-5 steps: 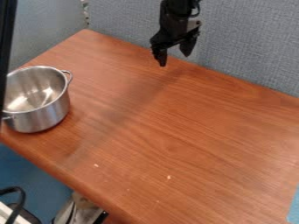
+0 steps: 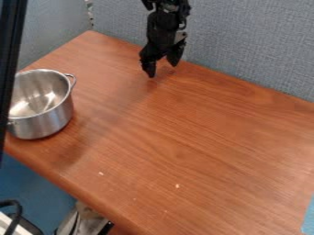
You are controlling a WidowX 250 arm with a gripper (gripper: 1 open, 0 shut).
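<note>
My black gripper [image 2: 161, 64] hangs at the back middle of the wooden table [image 2: 185, 147], close to the rear edge and low near the tabletop. Its two fingers stand apart, open, with nothing visible between them. A steel pot [image 2: 47, 119] with side handles sits at the table's left edge, well apart from the gripper, partly cut off by the frame and a dark vertical bar.
A grey fabric partition [image 2: 252, 50] runs behind the table. The middle and right of the tabletop are clear. Cables [image 2: 10, 211] and other gear lie below the table's near left edge.
My gripper has moved left over the past second and has come down lower toward the tabletop. The pot has stayed in place.
</note>
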